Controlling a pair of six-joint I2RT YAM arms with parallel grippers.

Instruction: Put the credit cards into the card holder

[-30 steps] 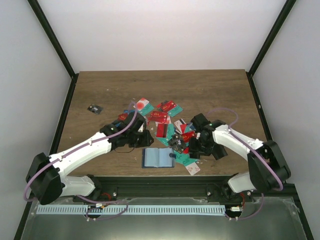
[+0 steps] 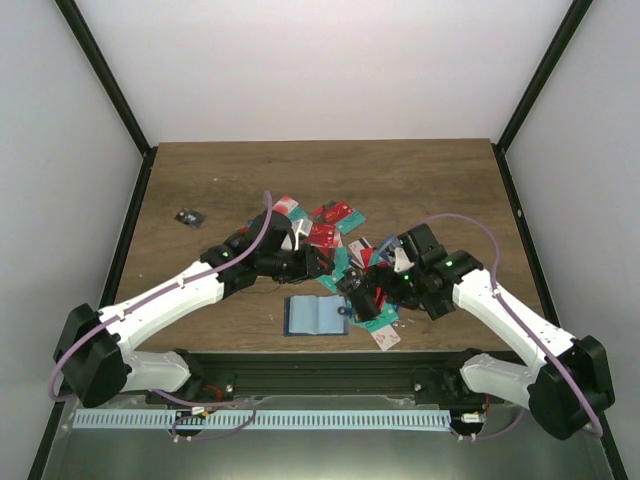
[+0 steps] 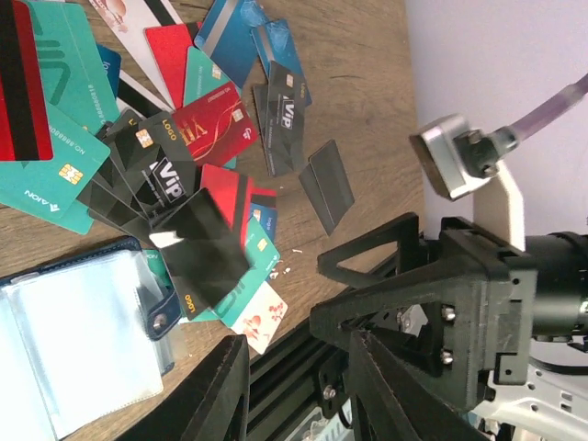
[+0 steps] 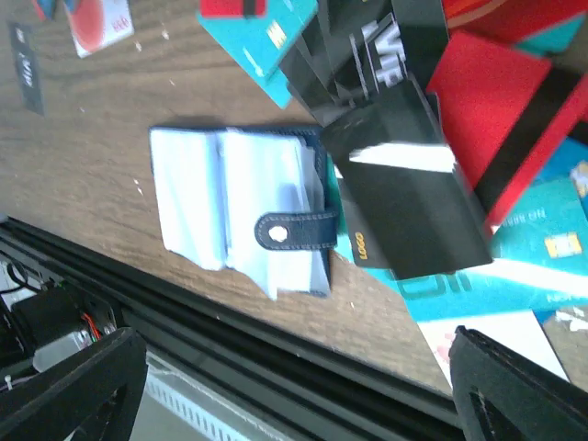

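Note:
The card holder (image 2: 316, 315) lies spread on the table near its front edge, with clear pale sleeves and a dark strap (image 4: 296, 231). A pile of credit cards spreads behind it and to its right, among them a black VIP card (image 3: 166, 183) and a teal card (image 3: 57, 165). One black card with a white stripe (image 4: 413, 197) looks blurred over the pile, apart from any fingers; its height is unclear. My right gripper is wide open and empty above the pile. My left gripper is part open, nothing between its fingers.
Two dark cards (image 3: 327, 184) lie to the right of the pile. A lone dark card (image 2: 190, 217) sits at the table's far left. The back of the table (image 2: 400, 170) is bare. Both grippers are close together over the cards.
My left gripper has moved right, toward the pile.

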